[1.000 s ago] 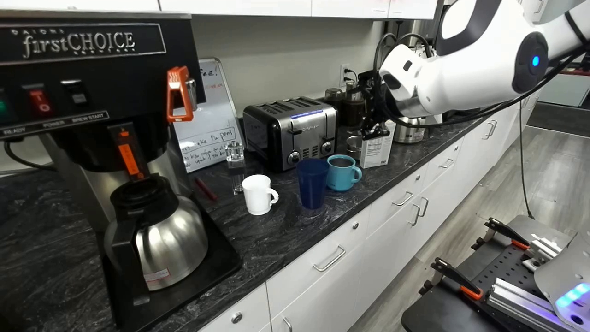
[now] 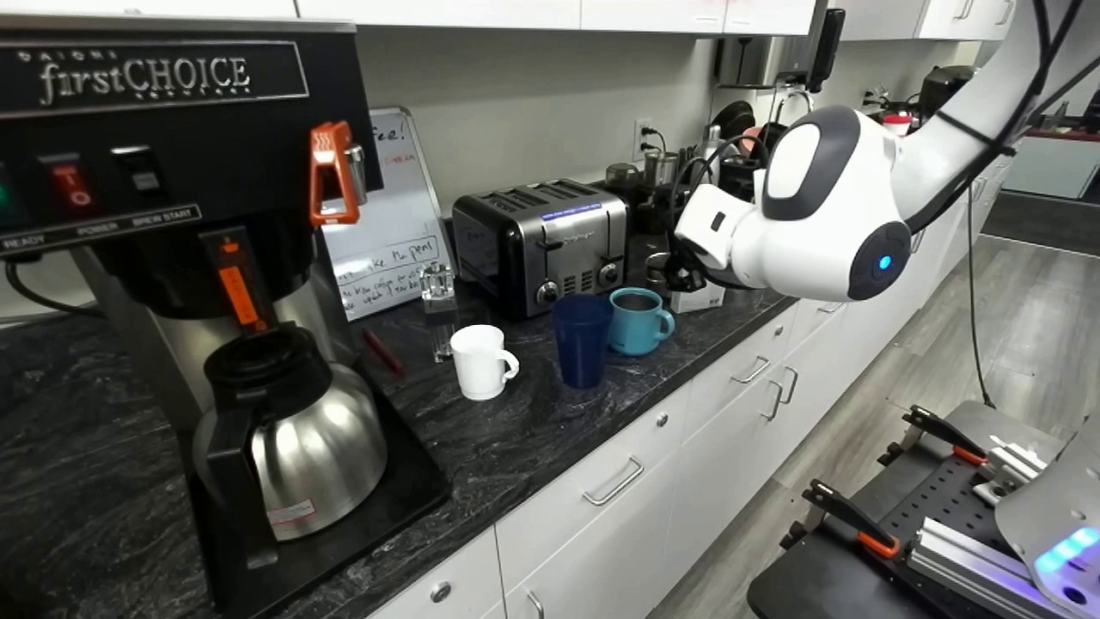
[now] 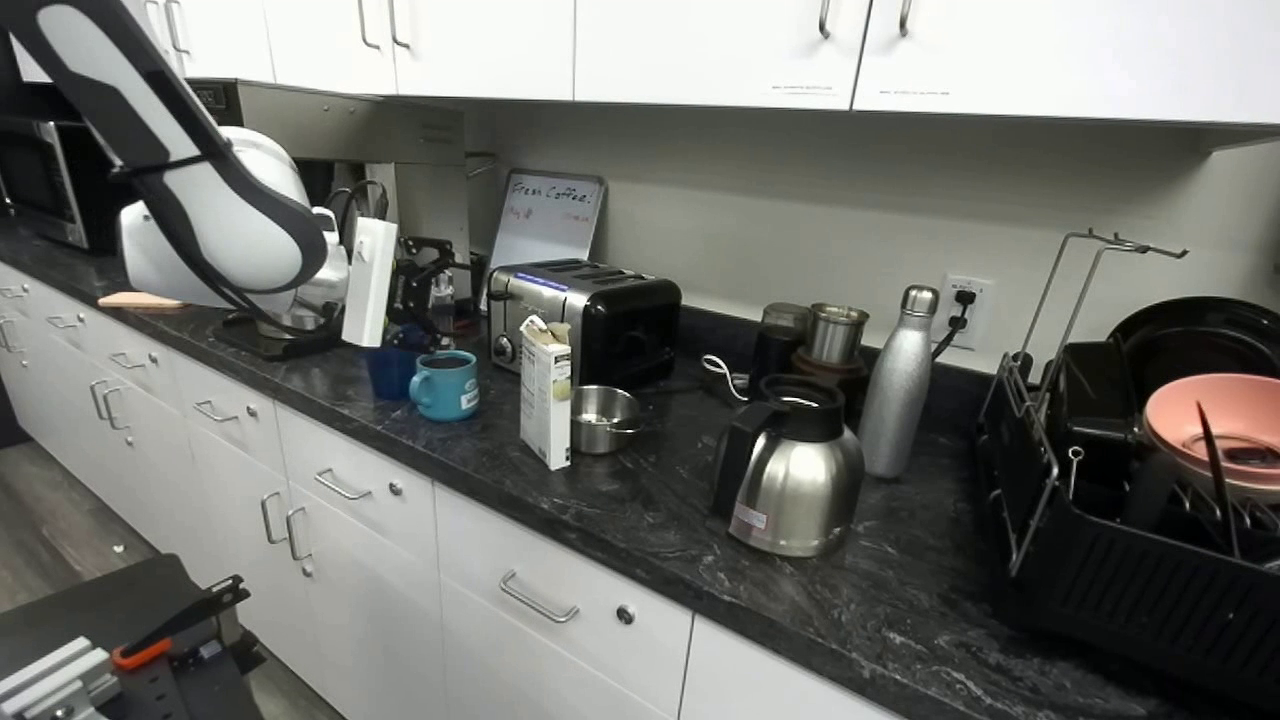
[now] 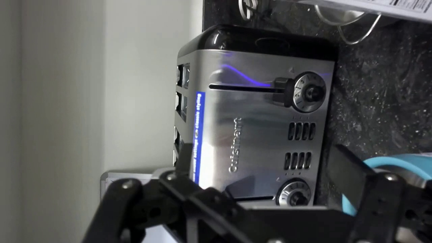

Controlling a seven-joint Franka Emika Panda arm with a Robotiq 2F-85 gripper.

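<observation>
My gripper is open, its black fingers spread wide with nothing held between them. Seen from the wrist, the silver and black toaster (image 4: pixel 251 109) appears turned sideways beyond the fingers, its levers and dials facing me. One finger (image 4: pixel 349 172) overlaps the view of the teal mug (image 4: pixel 399 162), whose rim shows at the right. In exterior view 1 the toaster (image 2: pixel 541 248) stands against the wall, with the teal mug (image 2: pixel 637 321), a dark blue cup (image 2: pixel 583 346) and a white mug (image 2: pixel 480 363) before it. Whether a finger touches anything is unclear.
A carton (image 3: pixel 547 396) and a small steel pot (image 3: pixel 603 418) stand close to the toaster. Left of the white mug is the coffee maker with its steel carafe (image 2: pixel 320 449). A thermal jug (image 3: pixel 792 480), a bottle (image 3: pixel 897 384) and a dish rack (image 3: pixel 1134 606) occupy the other side.
The arm has come lower and somewhat to the left in exterior view 1, and the hand has turned. It now covers most of the carton. Mugs, cup and toaster have stayed put.
</observation>
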